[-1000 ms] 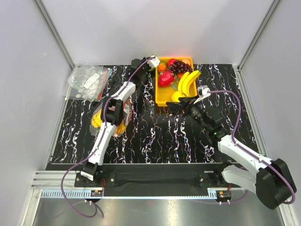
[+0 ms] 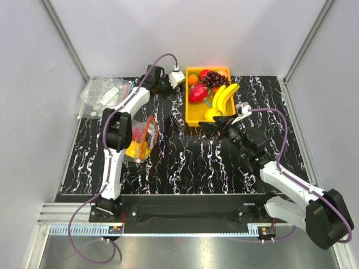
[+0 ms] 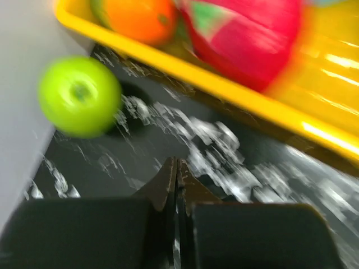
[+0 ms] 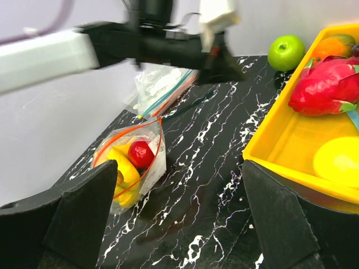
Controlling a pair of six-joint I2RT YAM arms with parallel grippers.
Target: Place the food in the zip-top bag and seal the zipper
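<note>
A clear bag with an orange-red zipper edge stands open on the table, with yellow food and a red round fruit inside. The left arm partly covers this bag from above. A green apple rests on the table just outside the yellow bin, between it and the back wall. My left gripper is shut, nothing between its fingertips, a short way from the apple. The right gripper is open and empty, near the bin's front edge.
Inside the yellow bin lie bananas, grapes, a dragon fruit and other fruit. More flat clear bags lie at the back left. The front middle of the table is clear.
The left arm has swung its fingertips toward the front and slightly leftward, uncovering more of the open bag. My right arm and the bin's contents have stayed put.
</note>
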